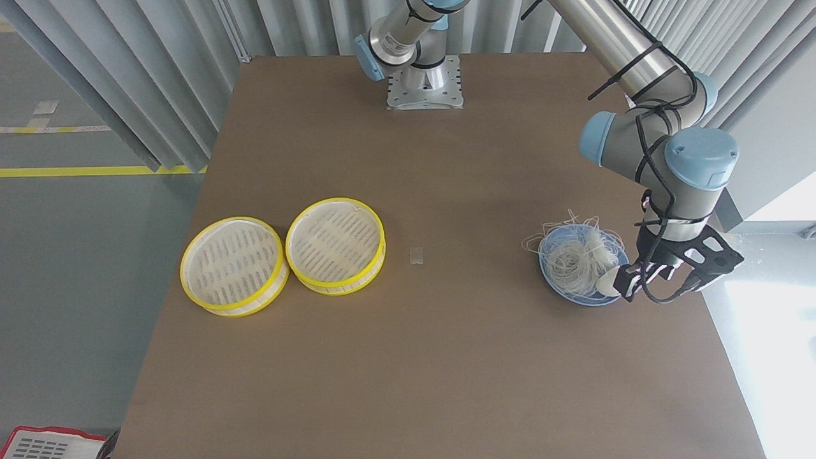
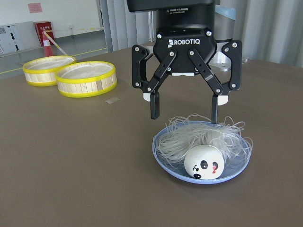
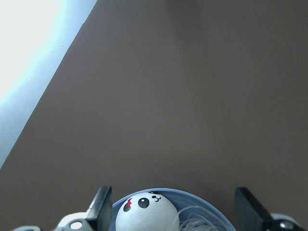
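Observation:
A blue dish holds tangled white strands and a white ball with a painted face, also at the bottom of the wrist view. My black gripper hangs above and behind the ball, over the strands' back edge in the left view, fingers wide open with nothing visible between them. In the front view the arm hides part of the dish's right side.
Two yellow-rimmed round steamers stand on the left of the brown table. My arm is mounted at the back. The table's middle and front are clear; its right edge lies near the dish.

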